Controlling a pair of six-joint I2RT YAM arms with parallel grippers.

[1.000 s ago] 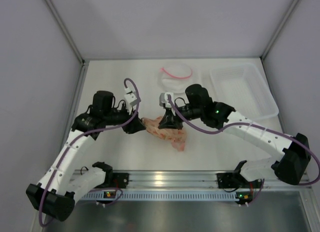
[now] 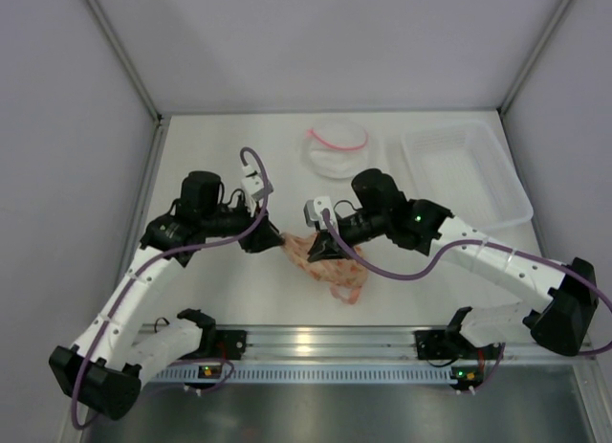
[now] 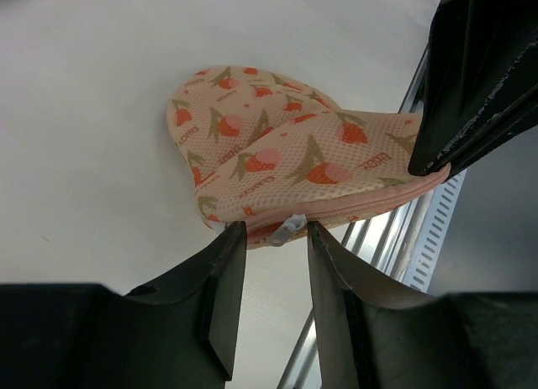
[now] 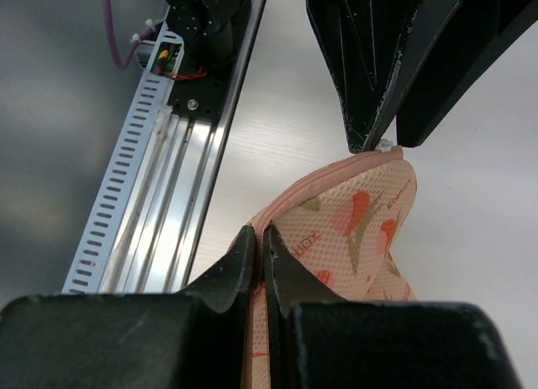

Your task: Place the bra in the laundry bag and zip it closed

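Observation:
The strawberry-print mesh pouch [image 3: 244, 145] is stretched between my grippers in the front middle. In the left wrist view, my left gripper's [image 3: 275, 227] fingers stand apart either side of a small white tab [image 3: 288, 228] on the pink band. My right gripper is shut on the band's edge, seen in the right wrist view; the fabric [image 4: 345, 229] runs up from it to the left gripper. The white laundry bag [image 2: 337, 159] with a pink zip lies at the back middle; whether it is open is unclear.
An empty white plastic tray [image 2: 464, 175] sits at the back right. The table [image 2: 196, 146] is clear at the back left. A metal rail [image 2: 316, 338] runs along the front edge, and both arms reach over the middle.
Both grippers and the fabric have shifted slightly right over the last second, and my right gripper has also moved a little toward the front.

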